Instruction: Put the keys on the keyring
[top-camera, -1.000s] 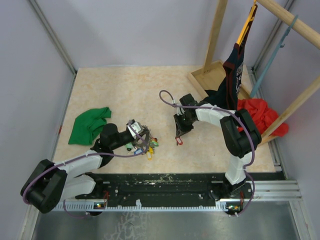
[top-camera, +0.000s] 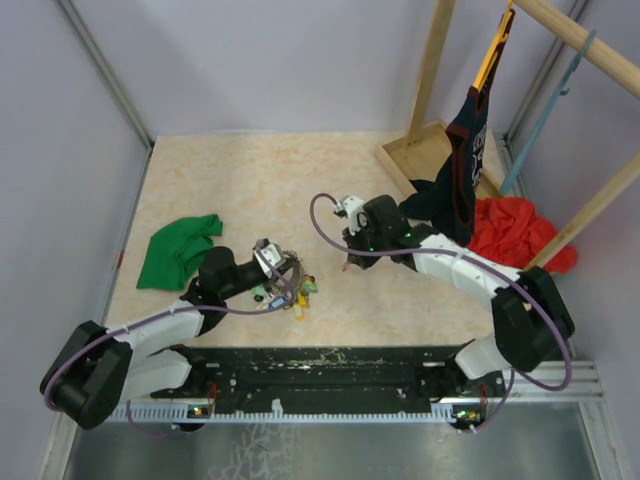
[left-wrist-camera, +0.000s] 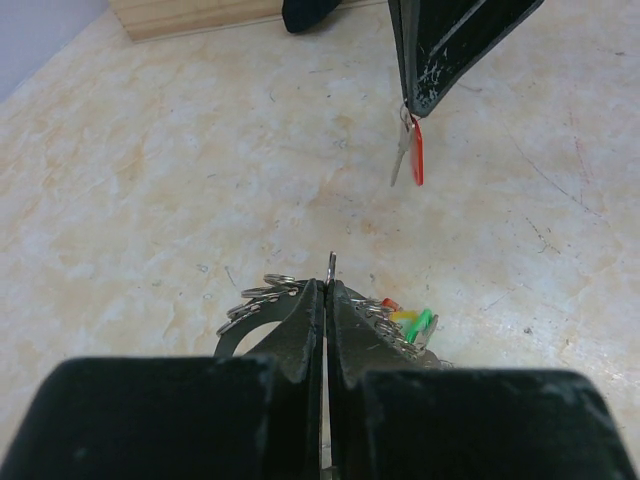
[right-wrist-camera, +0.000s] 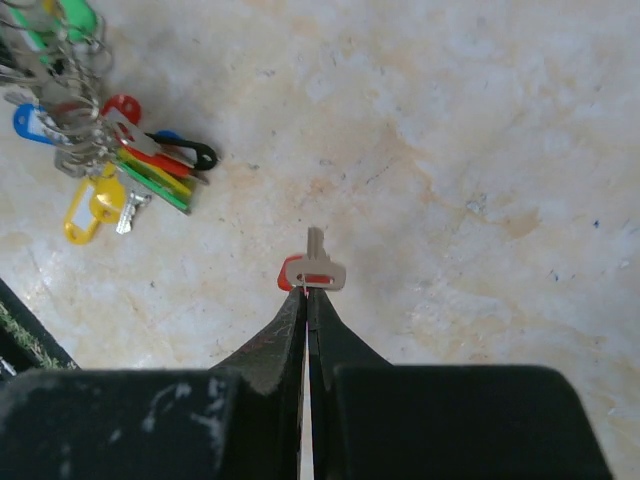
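A cluster of keys with coloured tags (right-wrist-camera: 95, 205) and metal rings lies on the table left of centre, partly under my left gripper. My left gripper (top-camera: 287, 266) is shut, with a thin metal piece (left-wrist-camera: 331, 263) upright at its tips, above a dark band carrying rings. My right gripper (top-camera: 349, 250) is shut on a small key with a red tag (left-wrist-camera: 416, 150), which hangs from its tips in the left wrist view, a little apart from the left gripper and the cluster.
A green cloth (top-camera: 175, 255) lies at the left. At the right are a wooden tray (top-camera: 410, 160), a dark hanging strap, wooden beams and a red cloth (top-camera: 515, 235). The back middle of the table is clear.
My right arm has swung round, and its gripper with the red-tagged key has moved slightly left and up in the top view. The left arm has barely moved.
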